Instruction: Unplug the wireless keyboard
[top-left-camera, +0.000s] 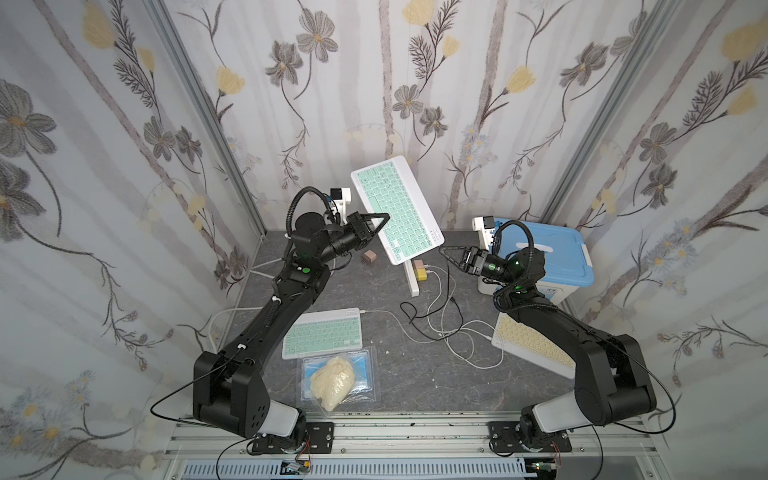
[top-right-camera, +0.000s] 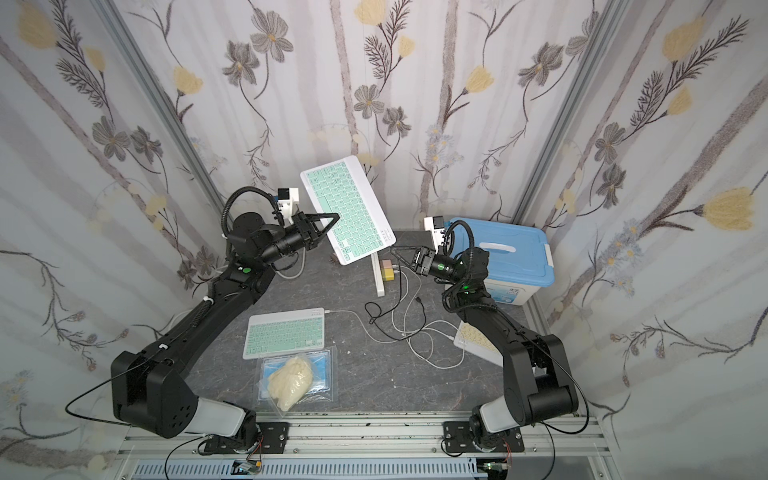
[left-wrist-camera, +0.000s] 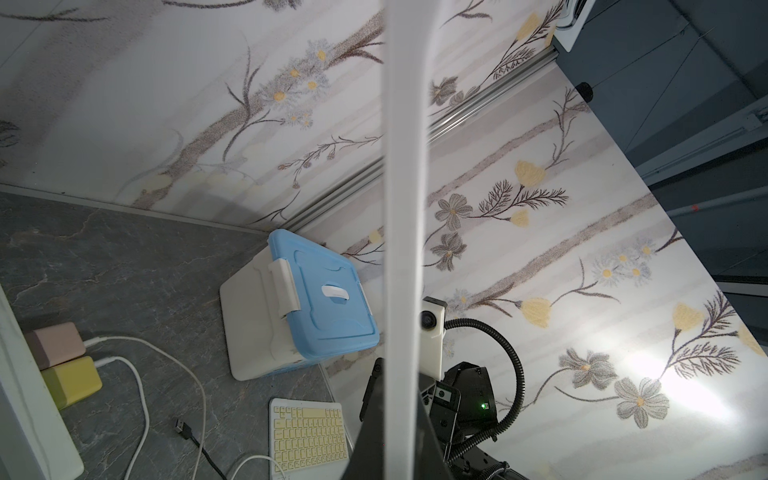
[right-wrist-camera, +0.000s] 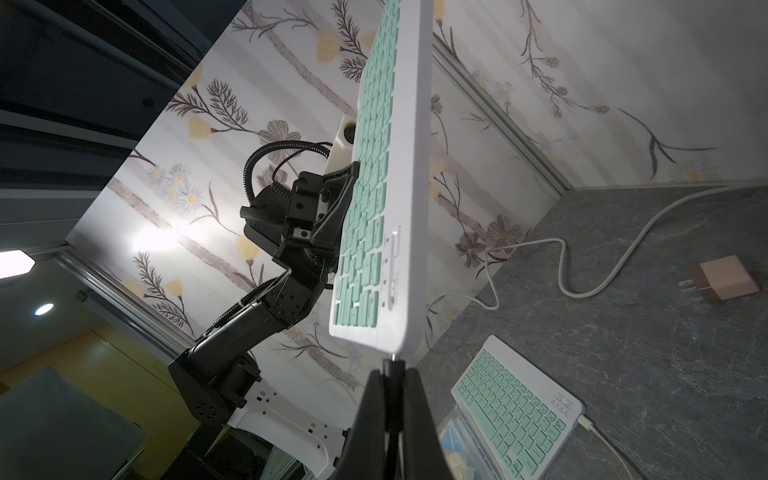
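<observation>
A white keyboard with mint keys (top-left-camera: 397, 209) hangs tilted in the air, my left gripper (top-left-camera: 384, 217) shut on it; in the left wrist view it appears edge-on (left-wrist-camera: 404, 200). My right gripper is shut, its tips just below that keyboard's lower corner; whether they touch is hard to tell. A second mint keyboard (top-left-camera: 321, 336) lies on the table at the left front with a white cable (right-wrist-camera: 601, 444) plugged into it. A cream keyboard (left-wrist-camera: 308, 436) lies at the right, under my right arm.
A white power strip (top-left-camera: 412, 280) holds pink and yellow chargers (left-wrist-camera: 70, 382), with tangled cables beside it. A blue-lidded box (top-right-camera: 500, 248) stands at the back right. A bag of pale material (top-left-camera: 334, 381) lies at the front left. A loose pink charger (right-wrist-camera: 726, 277) lies on the table.
</observation>
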